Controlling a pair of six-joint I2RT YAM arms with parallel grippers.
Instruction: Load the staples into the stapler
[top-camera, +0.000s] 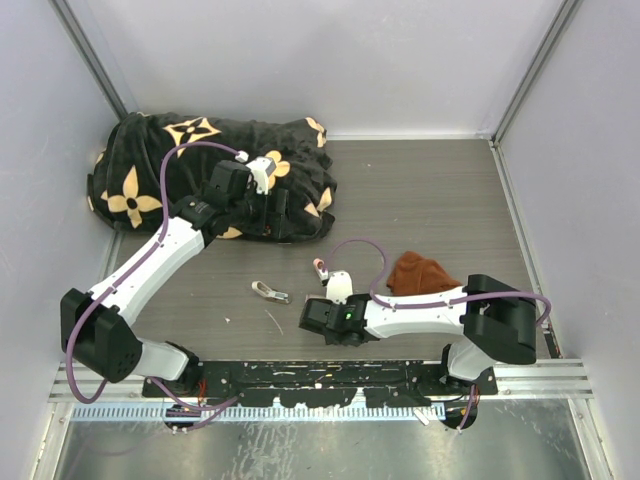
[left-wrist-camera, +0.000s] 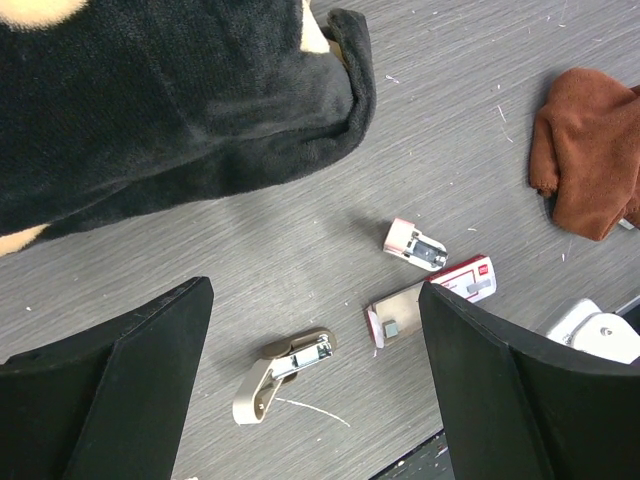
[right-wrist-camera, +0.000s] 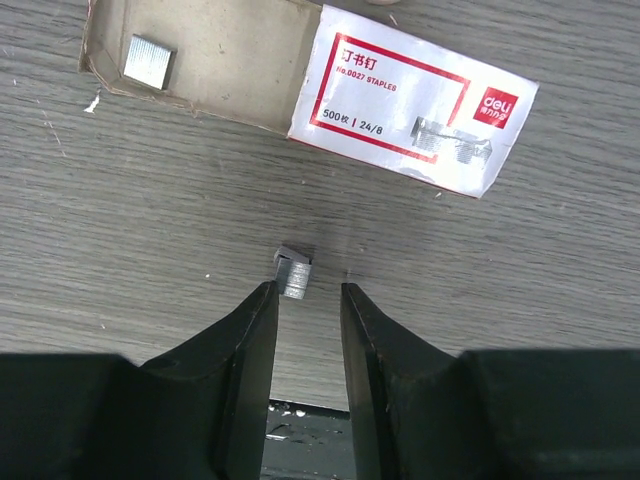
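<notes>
A short silver staple strip lies on the table in the right wrist view, close to the left fingertip of my right gripper. That gripper is part open; whether the finger touches the strip I cannot tell. Behind it, the white and red staple box has its cardboard tray slid out, with another staple strip inside. In the left wrist view, a beige stapler lies opened up on the table. High above the table, my left gripper is open and empty.
A small red-and-white object with a metal part lies beyond the box. A brown cloth rests at the right, and a dark flowered blanket fills the back left. Back right is clear table.
</notes>
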